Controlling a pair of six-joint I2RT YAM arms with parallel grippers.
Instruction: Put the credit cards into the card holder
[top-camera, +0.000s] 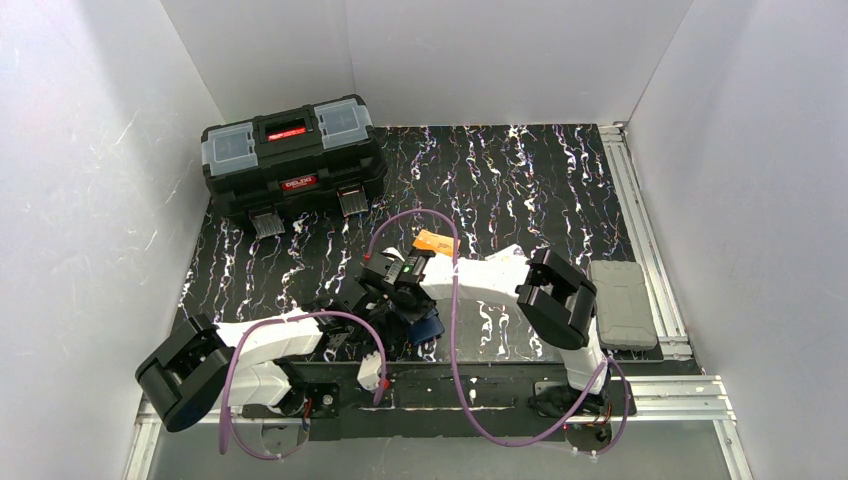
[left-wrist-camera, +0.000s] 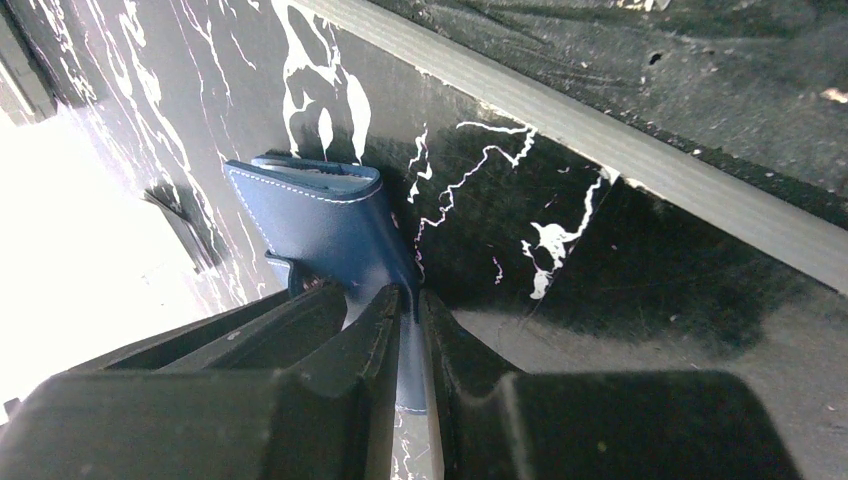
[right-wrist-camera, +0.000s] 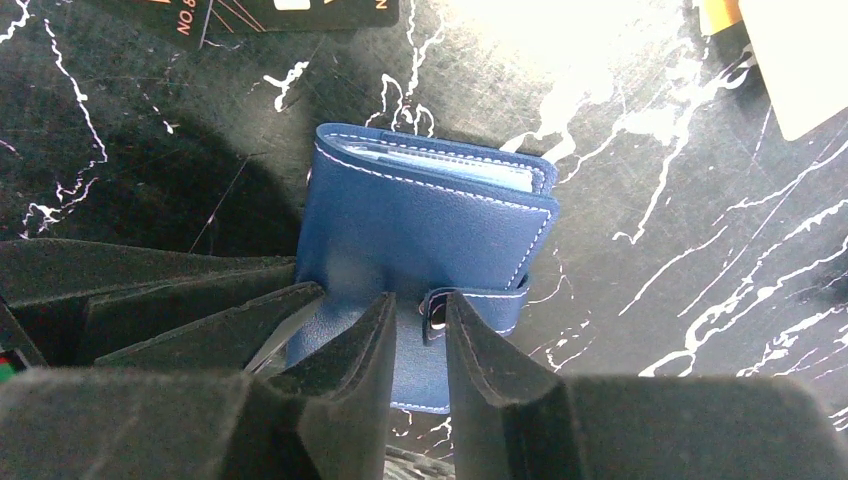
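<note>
The dark blue card holder (top-camera: 426, 328) lies on the table, partly covered by my arms in the top view. In the left wrist view my left gripper is shut on the folded edge of the holder (left-wrist-camera: 310, 220). My right gripper is over the holder's face (right-wrist-camera: 420, 225), its fingers a little apart, with the strap end (right-wrist-camera: 440, 312) by the right fingertip. Whether it touches the strap, I cannot tell. A pale layer shows in the holder's slot. Part of a black card (right-wrist-camera: 300, 12) shows at the top edge of the right wrist view.
An orange card (top-camera: 434, 242) lies behind the right arm. The corner of a cream-coloured flat piece (right-wrist-camera: 800, 65) enters the right wrist view. A black toolbox (top-camera: 293, 160) stands back left, and a grey case (top-camera: 622, 305) on the right. The back right of the table is clear.
</note>
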